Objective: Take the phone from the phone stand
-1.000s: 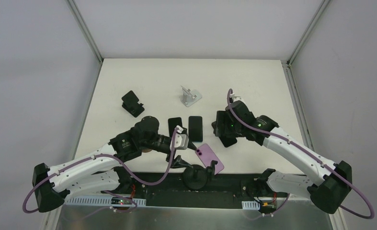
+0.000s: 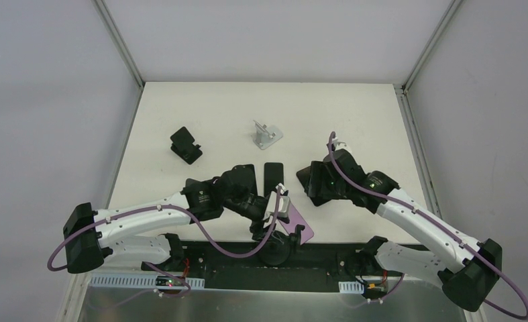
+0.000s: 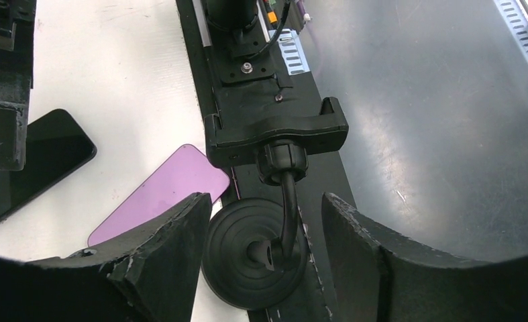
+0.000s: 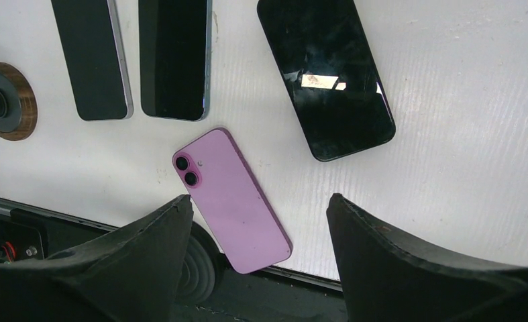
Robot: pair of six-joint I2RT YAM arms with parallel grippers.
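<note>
A black phone stand with a round base (image 3: 221,268), a bent stem and an empty clamp (image 3: 281,134) stands by the table's front edge. In the left wrist view, my left gripper is open, with the stem visible between its fingers; how near they are to it I cannot tell. Flat on the table beside the base lies a pink phone (image 4: 237,201), its camera side up. My right gripper is open over the table, holding nothing. A black phone (image 4: 328,77) lies face up to the right of the pink one.
Two more dark phones (image 4: 174,60) lie side by side, together with a wooden-based round stand (image 4: 26,100) at left. At the back are a black folding stand (image 2: 186,145) and a silver stand (image 2: 268,136). Clear table (image 2: 355,107) spreads across the back right.
My left arm has moved right, bringing its gripper over the round-based stand. The right arm has shifted slightly to the right. Phones and stands show no visible shift.
</note>
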